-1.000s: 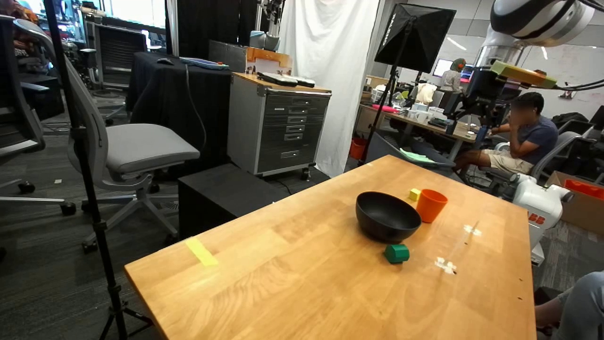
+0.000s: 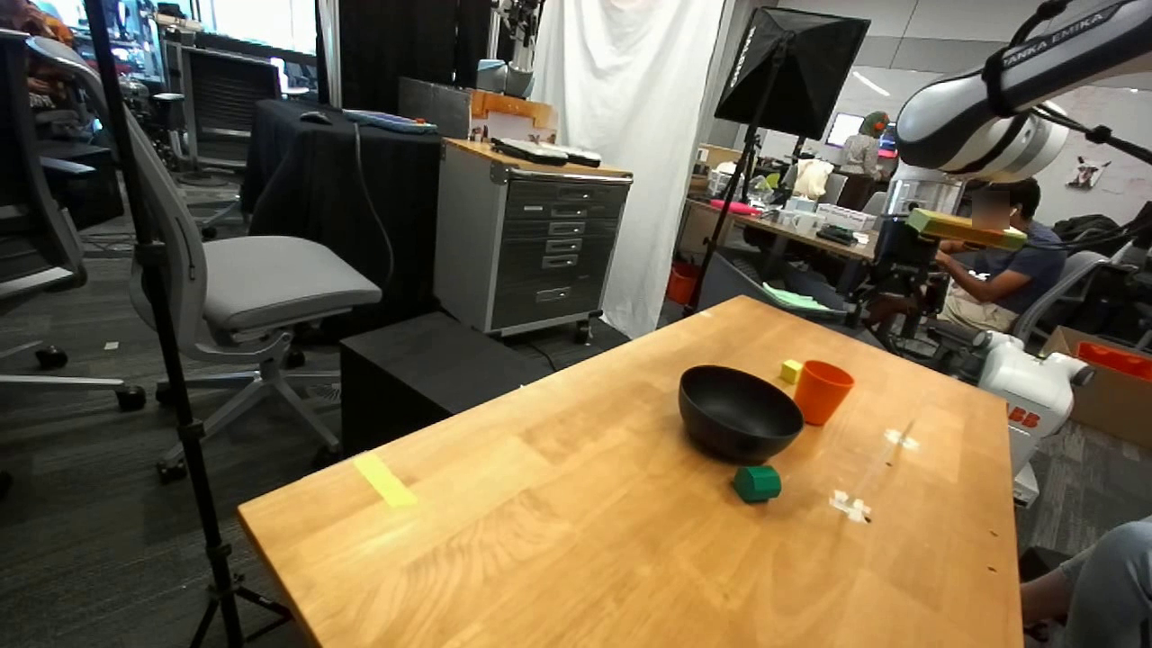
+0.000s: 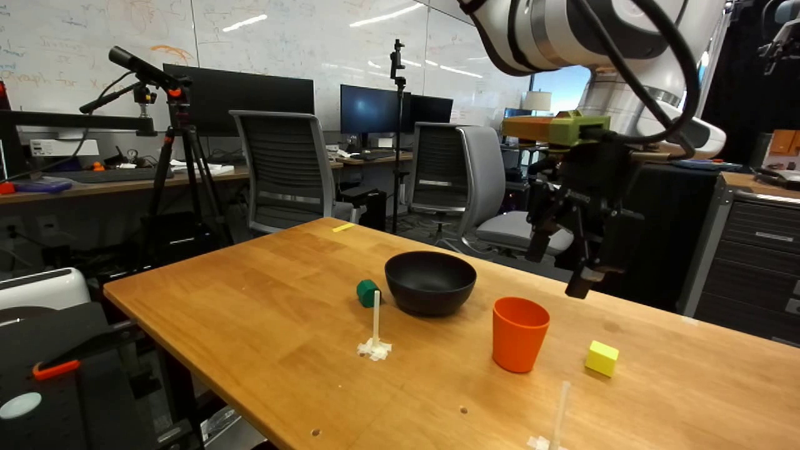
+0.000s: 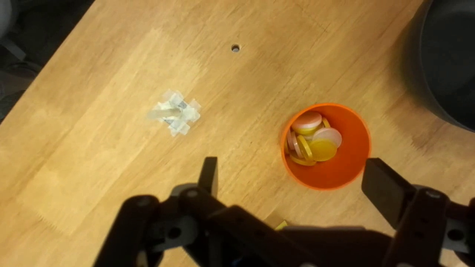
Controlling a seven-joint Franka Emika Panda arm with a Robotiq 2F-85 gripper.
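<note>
My gripper is open with nothing between its fingers; in exterior view 2 it hangs in the air point(image 3: 559, 267) above the table. Below it in the wrist view stands an upright orange cup point(image 4: 361, 133) holding several yellow and pinkish discs point(image 4: 323, 150). Part of a yellow block point(image 4: 281, 225) peeks out beneath the gripper body; exterior view 2 shows the whole yellow block point(image 3: 602, 359) apart from the cup. A black bowl point(image 2: 737, 421) is beside the cup, and a green block point(image 2: 757, 484) lies close to that bowl.
Two thin pale pegs rise from taped patches on the table, one near the bowl point(image 3: 376, 319) and the other peg point(image 3: 560, 416) at the front. A yellow tape strip point(image 2: 384, 479) marks the far end. Much of the wooden table point(image 2: 518, 551) is bare.
In exterior view 1 my arm and gripper have come down and shifted slightly left. The cup, bowl and blocks remain where they were.
</note>
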